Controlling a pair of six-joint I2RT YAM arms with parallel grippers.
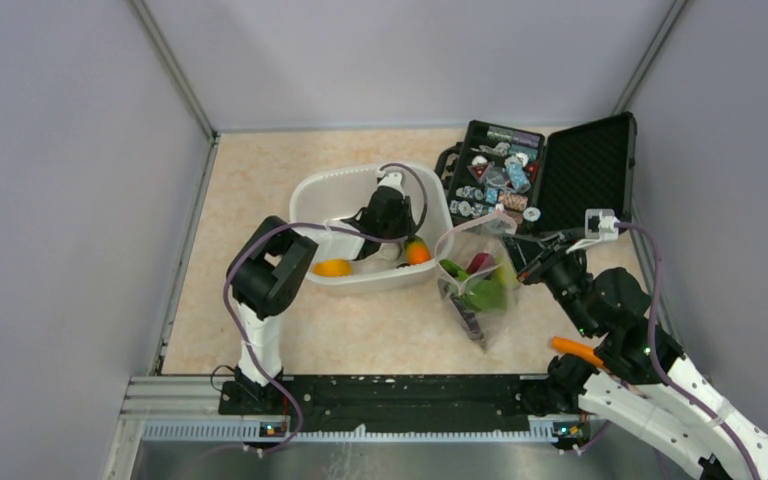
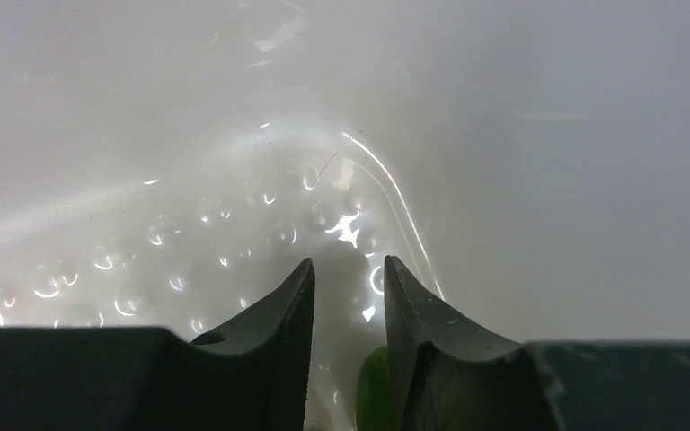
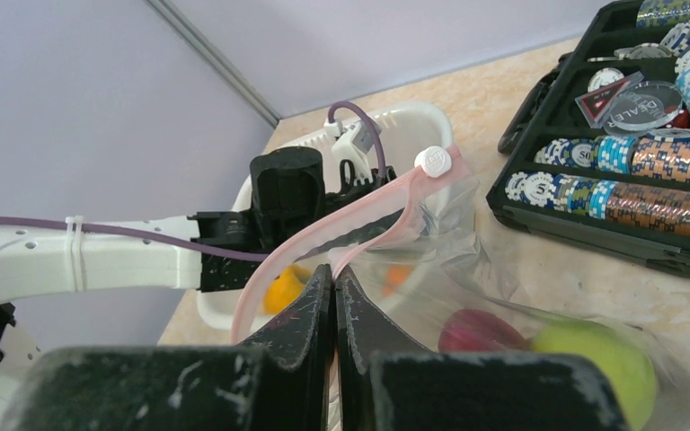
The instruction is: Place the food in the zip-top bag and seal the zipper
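My left gripper is low inside the white tub (image 1: pixel 320 190), part open with a narrow gap; a green piece (image 2: pixel 375 386) lies under its right finger. In the top view a green-orange fruit (image 1: pixel 418 253) is partly hidden by that gripper; a yellow fruit (image 1: pixel 333 267) and a pale round item (image 1: pixel 388 251) also lie in the tub. The clear zip bag (image 1: pixel 485 325) holds green, red and yellow food. My right gripper is shut on the bag's pink zipper edge (image 3: pixel 278 260).
An open black case of poker chips (image 1: pixel 585 170) stands at the back right. An orange object (image 1: pixel 570 347) lies beside the right arm. The front middle and left of the table are clear.
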